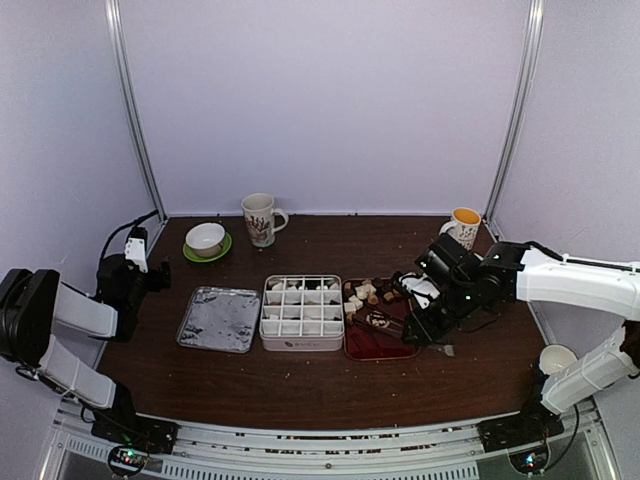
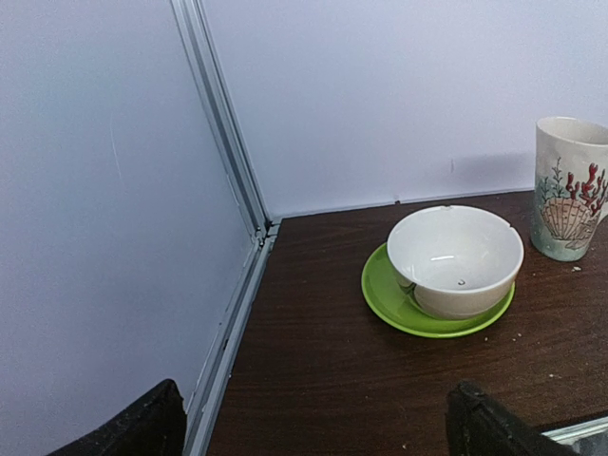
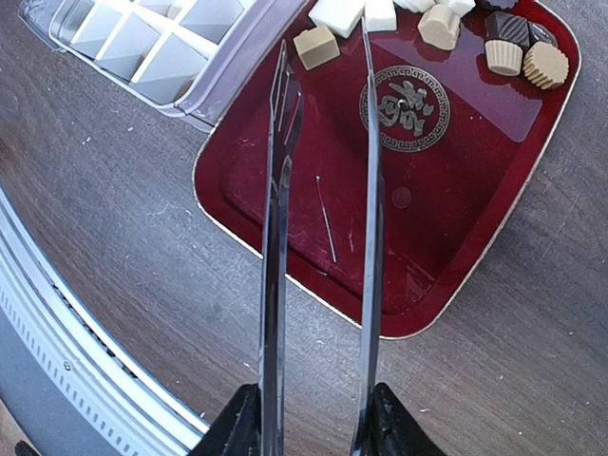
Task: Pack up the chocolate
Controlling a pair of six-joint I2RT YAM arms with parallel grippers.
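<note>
The red tray (image 3: pixel 446 237) holds white, tan and dark chocolates along its far side, among them a tan square piece (image 3: pixel 316 47), a white piece (image 3: pixel 336 13) and a dark one (image 3: pixel 505 28). Left of it stands the compartment box (image 1: pixel 301 343), with some contents in its rear cells, too small to tell. My right gripper hangs over the red tray, holding metal tongs, their long tips reaching toward the chocolates with nothing clearly held between them. My left gripper is parked at the table's left side, open and empty.
A metal lid (image 1: pixel 217 320) lies left of the box. A white bowl (image 1: pixel 205 236) on a green plate (image 2: pixel 385 304), a tall mug (image 1: pixel 258 218) and an orange-lined mug (image 1: pixel 460 228) stand at the back. The front of the table is clear but for a small white cup at the far right.
</note>
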